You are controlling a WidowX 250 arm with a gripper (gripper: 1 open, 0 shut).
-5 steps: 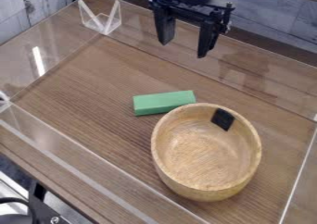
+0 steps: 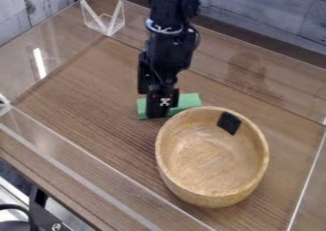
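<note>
My gripper (image 2: 158, 99) is lowered over a green block (image 2: 185, 102) in the middle of the table, its fingers open at the block's left part. The arm covers some of the block, and whether the fingers touch it is unclear. Just below and to the right stands a round tan bowl (image 2: 209, 178).
A black block (image 2: 230, 122) sits at the bowl's upper right rim. The wooden table (image 2: 76, 111) is clear at the left and upper right. A white wire object (image 2: 6, 101) is at the left edge, with dark cables at the lower left.
The arm has come down from the top of the view to the green block, which now lies partly behind the gripper. The bowl and black block look unmoved.
</note>
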